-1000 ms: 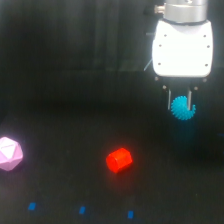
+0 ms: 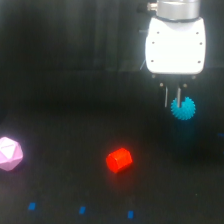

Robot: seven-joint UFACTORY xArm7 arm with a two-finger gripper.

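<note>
My gripper (image 2: 173, 98), below a white hand body at the upper right, has its two thin fingers apart, with a dark gap between them. A cyan, notched round piece (image 2: 185, 110) lies just below and to the right. The right finger overlaps its upper edge in this view; whether they touch I cannot tell. Nearer the middle of the dark surface sits a red block (image 2: 119, 160). A pink faceted piece (image 2: 10, 153) is at the left edge, partly cut off by the frame.
Small blue marks lie along the front, among them a left mark (image 2: 32, 206), a middle mark (image 2: 82, 210) and a right mark (image 2: 130, 214). Dark, bare surface surrounds the red block. A dark backdrop stands behind.
The gripper has shifted slightly left, and its fingers appear closer together; before, the right one overlapped the cyan piece farther to the right. The cyan, red and pink pieces look unmoved.
</note>
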